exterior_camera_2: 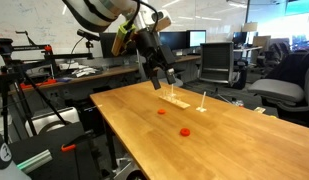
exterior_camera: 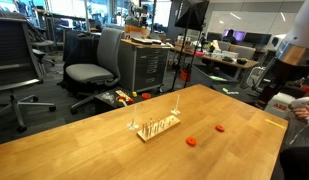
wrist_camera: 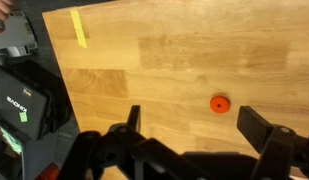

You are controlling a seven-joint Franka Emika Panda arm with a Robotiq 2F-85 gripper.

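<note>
Two small red round pieces lie flat and apart on the wooden table: one (exterior_camera: 191, 141) towards the middle, the other (exterior_camera: 220, 128) farther right. A pale wooden block with a row of short pegs (exterior_camera: 158, 127) rests nearby, with one thin white post (exterior_camera: 132, 120) to its left and another (exterior_camera: 177, 104) to its right. My gripper is open, its fingers wide apart and holding nothing. In the wrist view a single red piece (wrist_camera: 220, 104) shows below, towards the right finger. Exterior view 2 has the gripper (exterior_camera_2: 162, 80) well above the tabletop.
A yellow tape strip (wrist_camera: 78, 28) marks the table near one edge. Beyond that edge sits a dark boxed device (wrist_camera: 22, 103). Office chairs (exterior_camera: 95, 74) stand behind the table. Much of the wooden tabletop (exterior_camera: 74, 150) is bare.
</note>
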